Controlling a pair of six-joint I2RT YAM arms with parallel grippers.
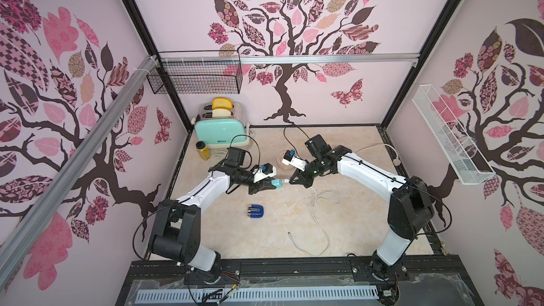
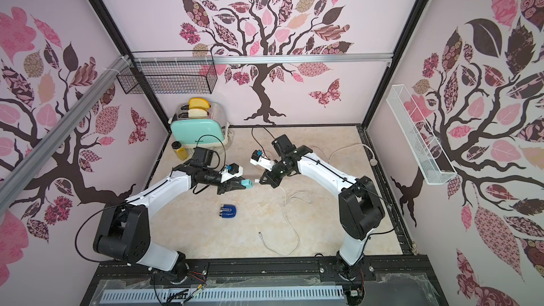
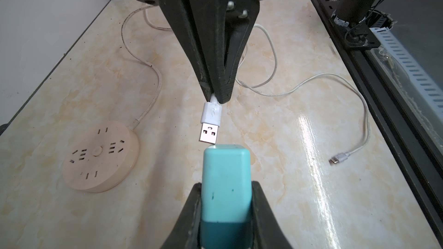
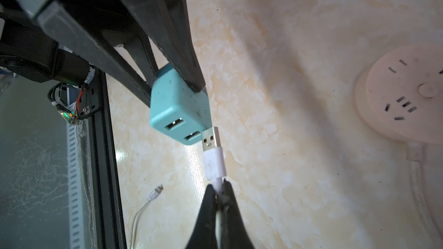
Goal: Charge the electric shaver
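Note:
My left gripper is shut on a teal charger block, whose two USB slots face the other arm in the right wrist view. Both slots look empty there. My right gripper is shut on a white USB cable just behind its plug (image 4: 213, 159). The metal plug tip sits by the edge of the charger's slot face, beside the lower slot and outside it; whether they touch cannot be told. The cable's other end (image 3: 339, 158) lies loose on the table. A dark blue shaver (image 1: 255, 210) rests on the table near the left gripper.
A round beige power strip (image 3: 101, 156) sits on the table behind the grippers. The teal toaster (image 1: 221, 131) and a yellow jar (image 1: 203, 150) stand at the back left. The table's front right is mostly clear.

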